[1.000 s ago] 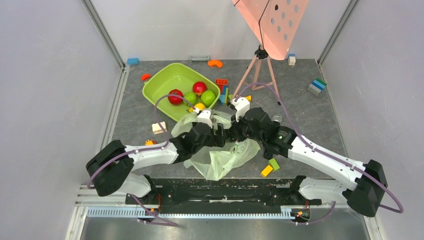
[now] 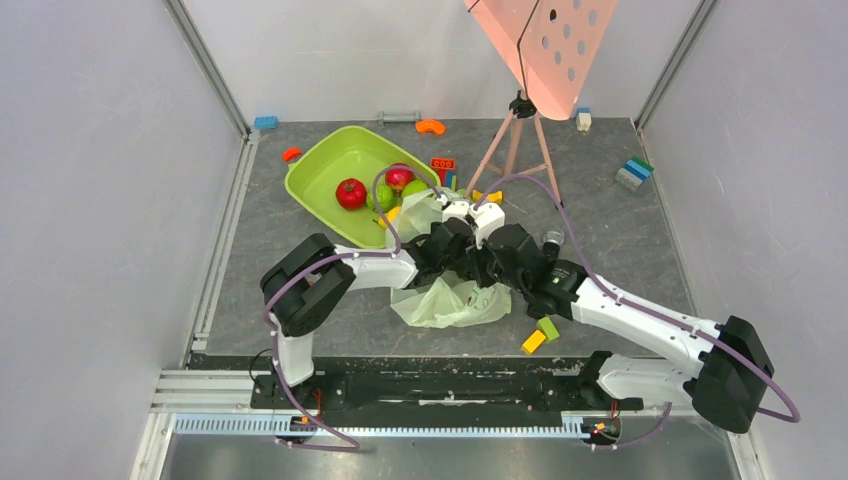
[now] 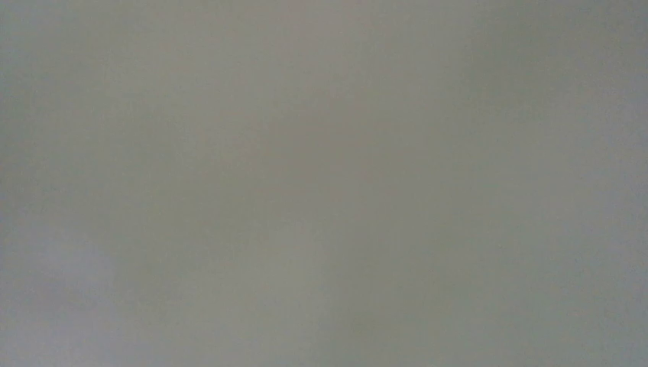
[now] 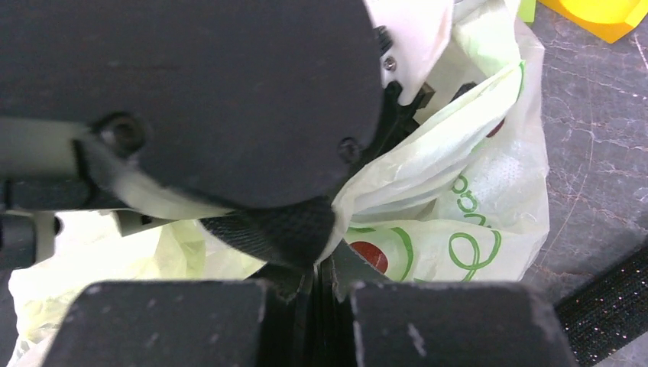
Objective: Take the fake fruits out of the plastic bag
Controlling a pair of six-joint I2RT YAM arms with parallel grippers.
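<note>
The white plastic bag [image 2: 455, 303] with green print lies crumpled on the floor between the two arms. In the right wrist view its rim [image 4: 355, 200] runs to my right gripper, which is shut on it. My left gripper [image 2: 462, 262] reaches into the bag's mouth, close against the right one; its fingers are mostly hidden, and only a pale blur fills the left wrist view. A dark red round shape [image 4: 370, 255] shows through the bag wall. Inside the green bin [image 2: 322, 167] are a red tomato-like fruit [image 2: 351, 194], another red fruit [image 2: 399, 178] and green ones [image 2: 383, 197].
Toy bricks lie about, among them a yellow brick [image 2: 534, 342] and a green brick [image 2: 548, 328] in front, and a red brick [image 2: 443, 164] near the bin. A pink tripod [image 2: 515, 145] stands behind. Floor at the right is mostly clear.
My left arm has moved right and deeper into the bag's mouth, up against the right gripper. The bag has shifted and bunched. The right arm has barely moved.
</note>
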